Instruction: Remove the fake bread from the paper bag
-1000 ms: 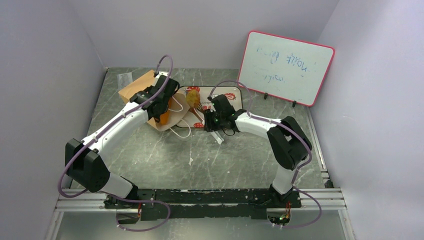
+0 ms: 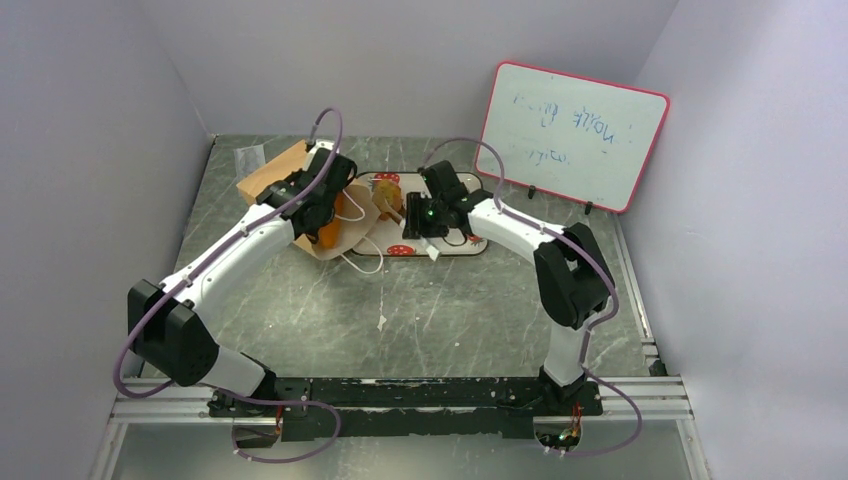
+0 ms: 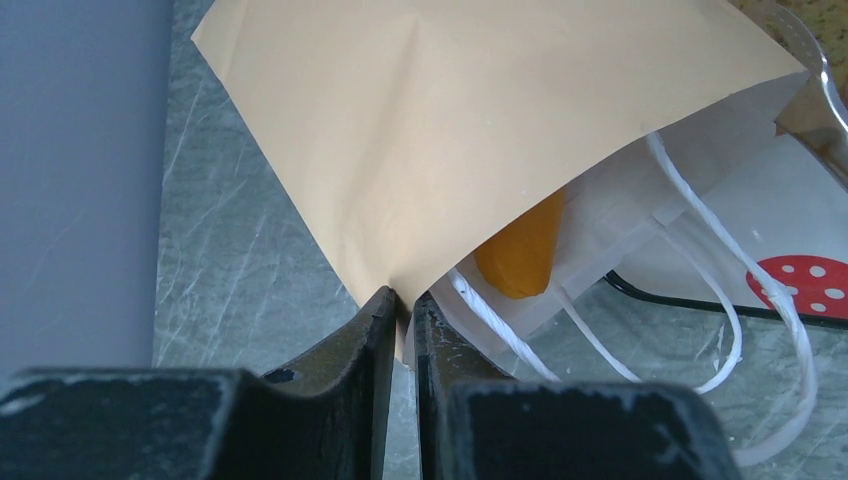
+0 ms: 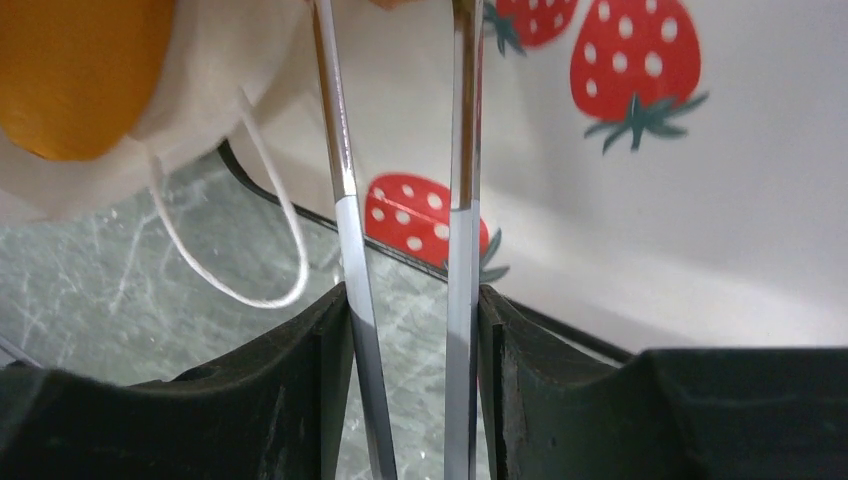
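Note:
The brown paper bag (image 3: 450,110) lies on its side at the left with its mouth facing right. My left gripper is shut on the edge of its opening. An orange piece (image 3: 520,245) shows inside the bag. Between the fingers of my right gripper are the two arms of a pair of tongs (image 4: 350,240), spread somewhat apart. In the top view, a brown fake bread (image 2: 387,193) is at the far end of the tongs, outside the bag mouth and over the board. Whether the tips pinch it cannot be told.
Beneath the tongs lies a white board (image 4: 680,260) with strawberry prints. White bag handles (image 2: 366,262) loop out towards the front. A whiteboard (image 2: 570,130) leans at the back right. The front table (image 2: 400,330) is mostly clear.
My right gripper and the tongs handle have shifted towards the back of the table. The bread has hardly moved. The left arm and the bag look nearly unchanged.

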